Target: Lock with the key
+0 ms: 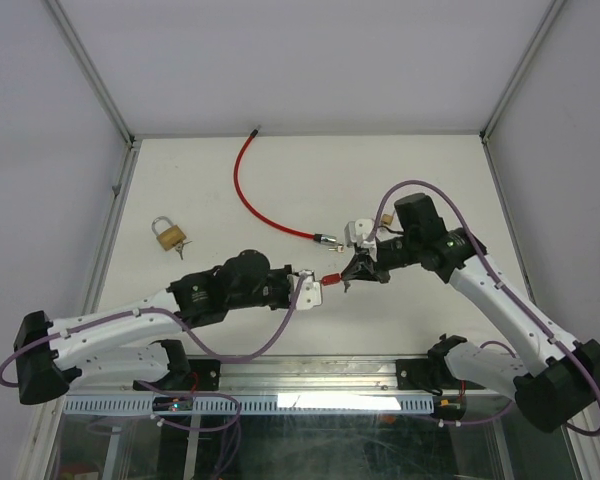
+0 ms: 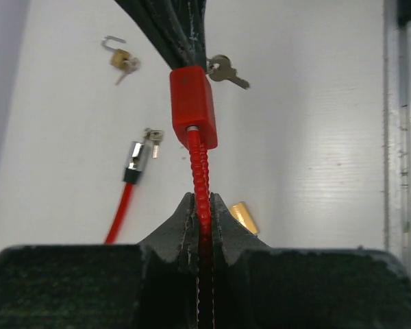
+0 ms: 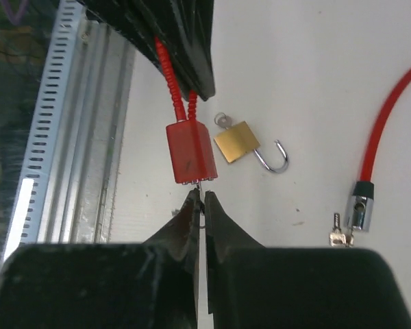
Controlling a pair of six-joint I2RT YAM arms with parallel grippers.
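A red lock body [image 2: 192, 103] on a red cord is held taut between my arms. My left gripper [image 1: 295, 280] is shut on the red cord, which runs between its fingertips in the left wrist view. My right gripper [image 1: 355, 270] is shut at the other end of the lock body [image 3: 190, 154]; a small silver key or pin shows at its tips, too small to tell how it is held. A key [image 2: 222, 70] shows beside those fingers in the left wrist view.
A brass padlock [image 1: 169, 236] with a key lies at the left. An open padlock [image 3: 236, 142] lies below the grippers. A red cable lock [image 1: 270, 220] with keys at its metal end [image 3: 359, 212] lies behind on the white board.
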